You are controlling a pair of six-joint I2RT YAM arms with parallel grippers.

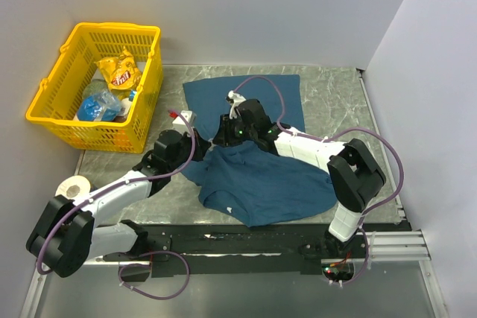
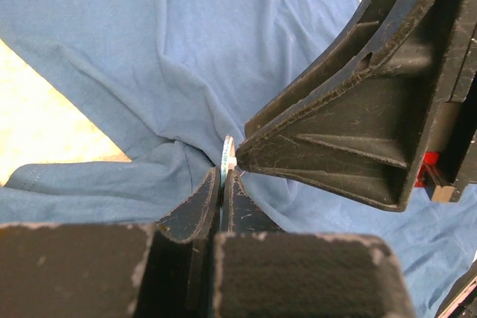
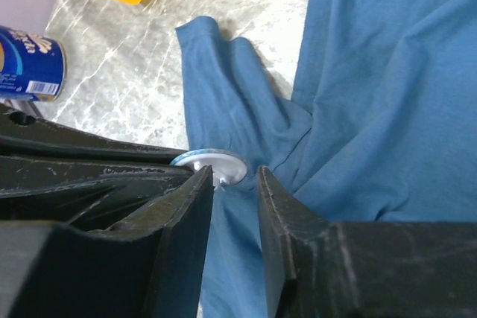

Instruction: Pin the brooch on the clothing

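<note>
A small round brooch (image 3: 223,165) with a pale back sits between the tips of my left gripper, which is shut on it. The left wrist view shows the brooch edge-on. My right gripper is part open beside the brooch; one fingertip overlaps the brooch's near side in the right wrist view, but whether they touch is unclear. No pin can be made out clearly. Beneath both grippers lies the blue clothing (image 1: 268,184), wrinkled, with a fold (image 3: 235,80) toward the basket side. In the top view the two grippers meet tip to tip over its left part.
At the back left stands a yellow basket (image 1: 112,141) holding snack bags. A white roll (image 1: 74,187) and a blue can (image 3: 30,65) are at the left. Bare marble-patterned tabletop (image 1: 332,94) shows right of the clothing.
</note>
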